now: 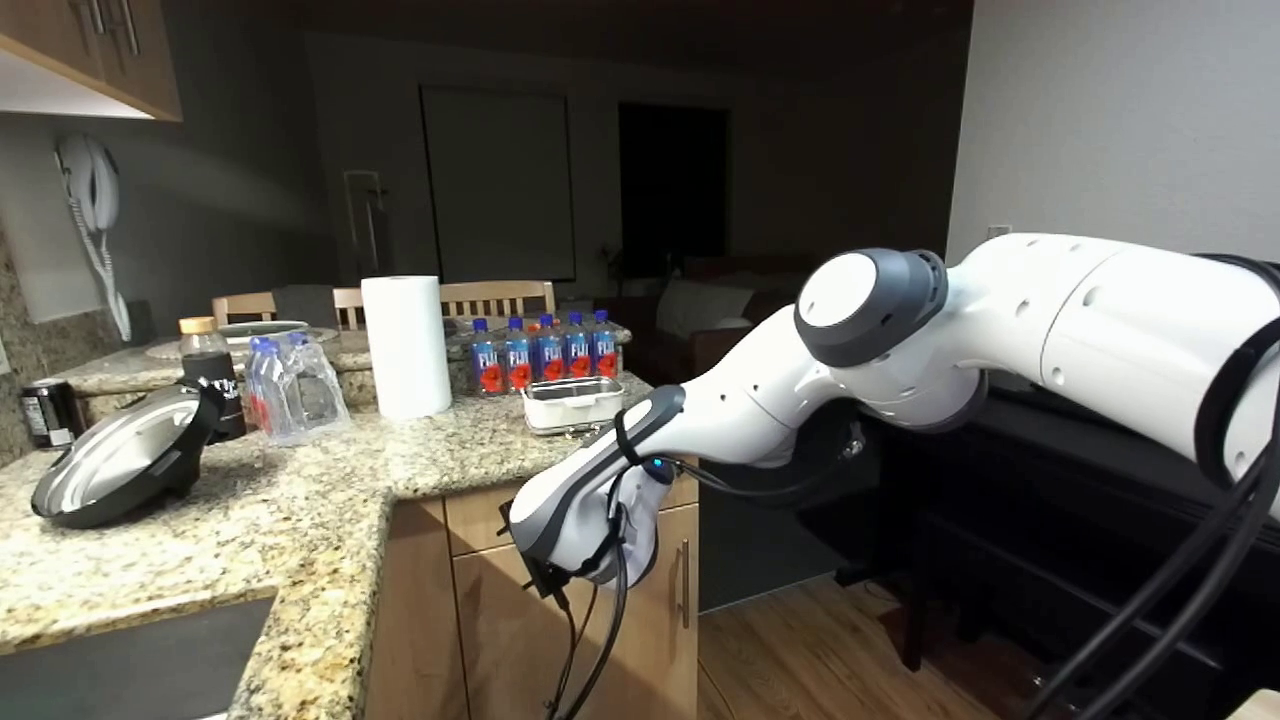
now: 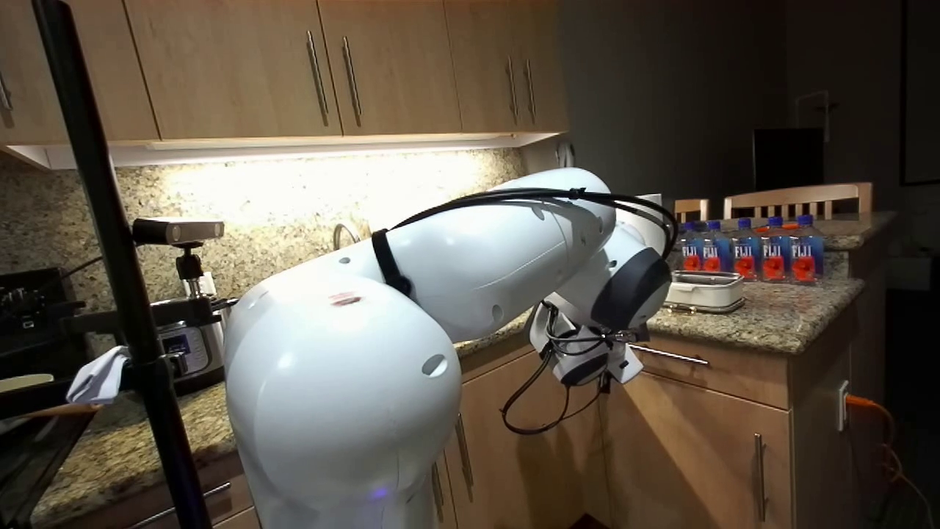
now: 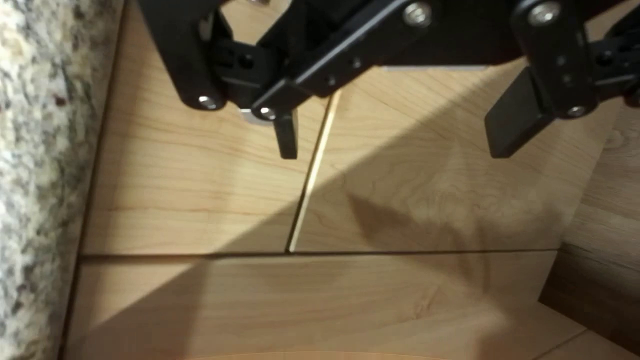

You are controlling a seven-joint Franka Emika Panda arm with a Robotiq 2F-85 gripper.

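Note:
In the wrist view my gripper is open, its two black fingers wide apart with nothing between them. Behind them are the wooden cabinet fronts (image 3: 420, 222), crossed by the arm's shadow. Exterior view 1 has the wrist end low in front of the cabinets, below the counter's edge; the fingers are too small to make out there. On the counter (image 1: 480, 450) above stands an open white container (image 1: 573, 408), with several Fiji water bottles (image 1: 549, 355) in a row behind it.
A paper towel roll (image 1: 405, 348) stands left of the container. Farther left are Fiji water bottles in clear plastic wrap, a dark bottle (image 1: 210, 366), a tilted lid (image 1: 126, 456) and a black can (image 1: 50, 414). The sink (image 1: 132, 660) is in front. A drawer handle (image 2: 670, 354) sticks out near the wrist.

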